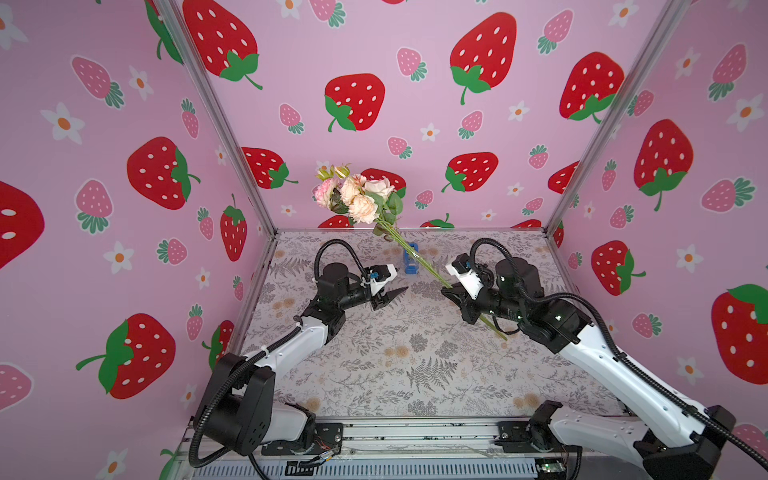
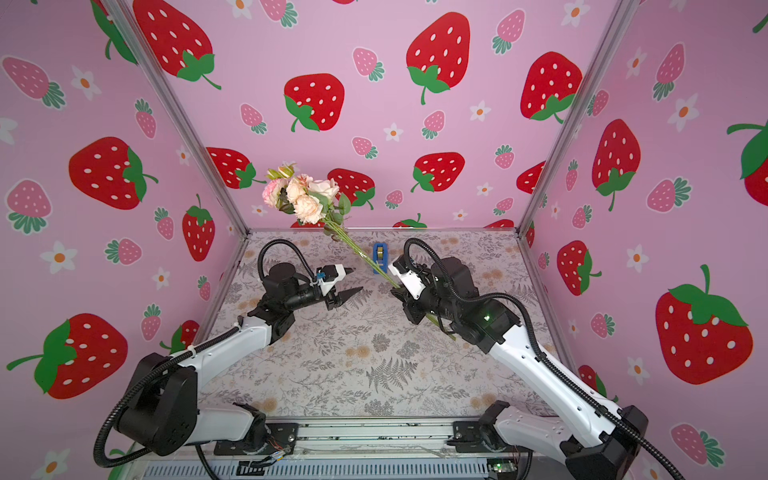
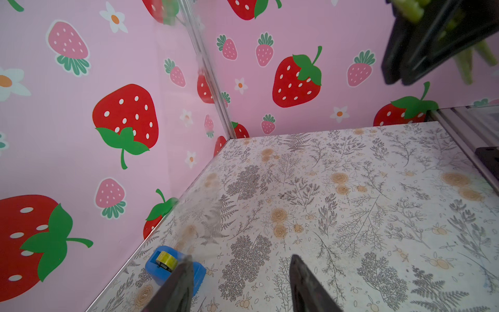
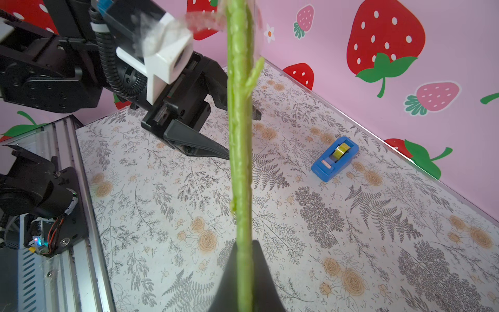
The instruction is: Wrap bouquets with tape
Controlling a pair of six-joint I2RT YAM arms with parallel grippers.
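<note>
A bouquet of pink and cream flowers [image 1: 361,196] is tilted in the air, its blossoms toward the back left. My right gripper [image 1: 448,291] is shut on the green stems [image 4: 240,171], which run lengthwise through the right wrist view. The stem ends [image 1: 494,326] stick out below it. A glossy spot shows on the stems in the top left view; a clear film blurs their upper part in the right wrist view. Left of the stems, my left gripper stands open, empty between its fingers. The blue tape dispenser [image 4: 335,158] with its yellow roll rests on the table near the back.
Pink strawberry-patterned walls [image 1: 424,120] enclose the back and sides. The floral tabletop [image 1: 376,360] is clear in front and at the sides. Both grippers are close to each other over its middle. A faint translucent blur crosses the left wrist view; what it is, I cannot tell.
</note>
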